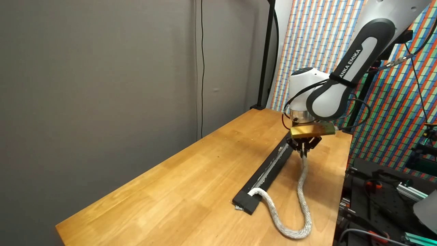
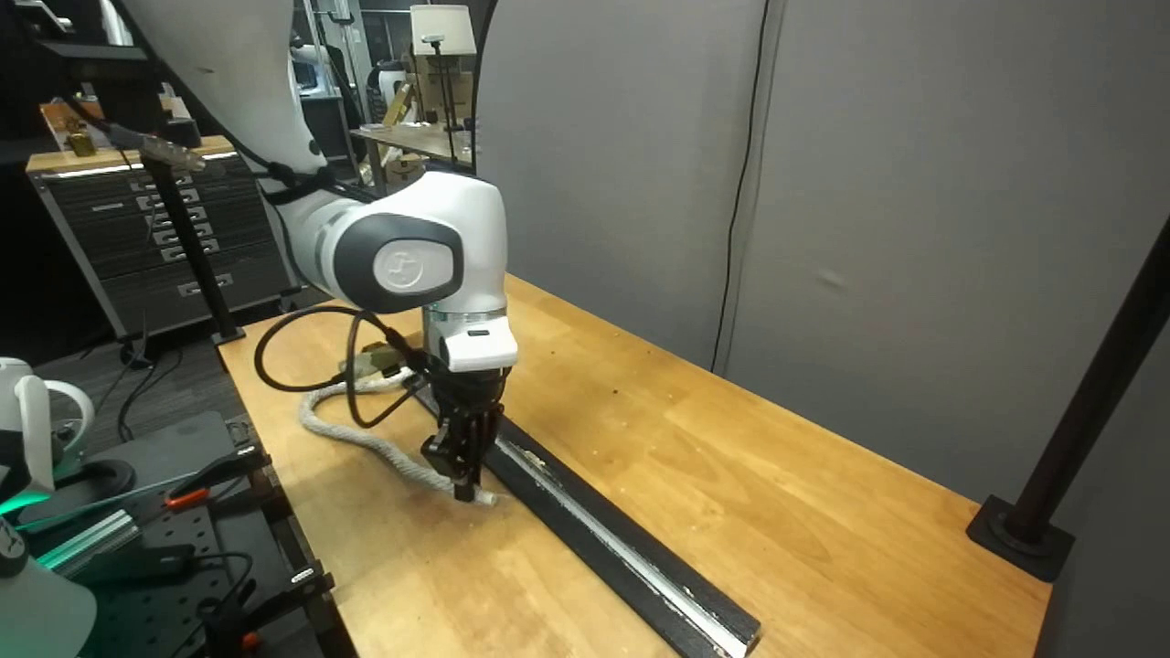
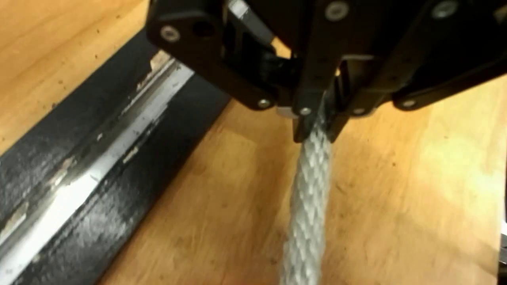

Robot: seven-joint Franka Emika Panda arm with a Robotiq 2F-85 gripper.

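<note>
A grey braided rope [image 1: 301,192] curves in a U across the tabletop. One end enters the near end of a long black channel [image 1: 266,172] that has a bright metal groove. My gripper is shut on the rope close to its other end, to the right of the channel in the wrist view. From the fingers [image 3: 304,127] the rope [image 3: 307,213] runs down and out of that view. In exterior view 2 a short rope tip [image 2: 485,498] shows just past the gripper [image 2: 466,492], beside the channel [image 2: 598,525] and apart from it.
The wooden table [image 1: 172,192] is bare on the wall side of the channel. A black post [image 2: 1053,439] stands on a table corner. Past one long edge of the table lies a dark bench [image 2: 208,548] with tools and cables.
</note>
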